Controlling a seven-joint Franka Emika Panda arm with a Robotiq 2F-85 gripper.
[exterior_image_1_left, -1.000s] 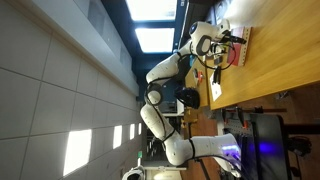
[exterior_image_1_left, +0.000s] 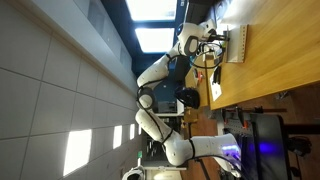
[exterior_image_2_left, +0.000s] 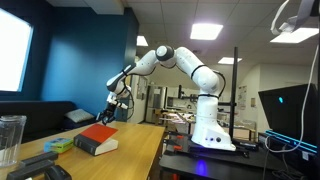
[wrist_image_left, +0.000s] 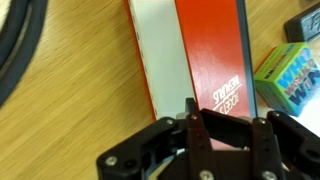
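Note:
A thick red book (wrist_image_left: 212, 50) with white page edges lies on the wooden table, white lettering on its red face. In exterior view 2 the red book (exterior_image_2_left: 98, 132) sits near the table's left part. Reaching in from below in the wrist view, my gripper is shut, its tips overlapping the book's near end in the picture. Nothing shows held between the fingers. Whether they touch the book I cannot tell. In exterior view 1 my gripper (exterior_image_1_left: 215, 42) is beside the pale side of the book (exterior_image_1_left: 237, 43).
A colourful small box (wrist_image_left: 288, 78) and a dark object (wrist_image_left: 303, 24) lie right of the book. A black cable (wrist_image_left: 14, 40) curves at the left. A clear jar (exterior_image_2_left: 10, 138) and dark items (exterior_image_2_left: 40, 170) stand at the table's left. Bare wood lies in front.
In exterior view 1 my gripper has shifted a little to the left, away from the book. The red patch beside it no longer shows, and more of the book's pale side is visible.

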